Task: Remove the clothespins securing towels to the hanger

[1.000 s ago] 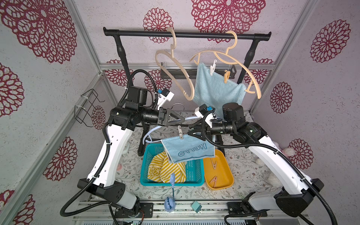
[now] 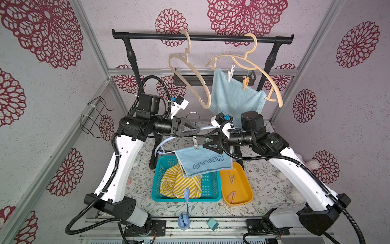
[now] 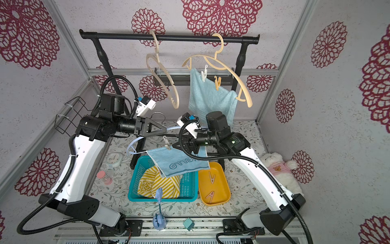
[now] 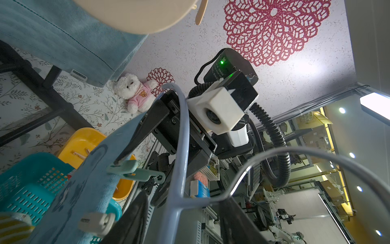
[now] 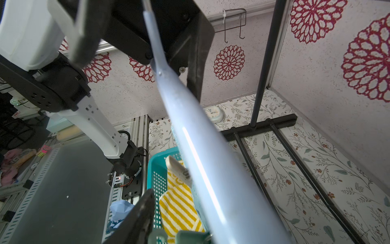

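A blue towel marked HELLO [image 2: 203, 162] hangs from a pale blue hanger [image 2: 164, 143]. My left gripper [image 2: 199, 129] is shut on this hanger, near its hook in the left wrist view. A whitish clothespin [image 2: 195, 142] stands on the towel's top edge, left of my right gripper [image 2: 205, 145]. In the left wrist view a green clothespin [image 4: 138, 172] on the towel lies between the right gripper's spread fingers [image 4: 140, 134]. That gripper is open. The right wrist view shows only the lower end of the green clothespin [image 5: 193, 237]; the hanger hides much there.
Behind, a second blue towel [image 2: 237, 97] hangs with a white [image 2: 230, 74] and an orange clothespin [image 2: 245, 83]. An empty beige hanger [image 2: 190, 67] is beside it. Below stand a teal basket [image 2: 156, 183] with a striped towel and an orange tray [image 2: 246, 191] with two clothespins.
My right gripper's fingers have spread slightly wider above the HELLO lettering. The towel has swayed slightly; the left arm looks still.
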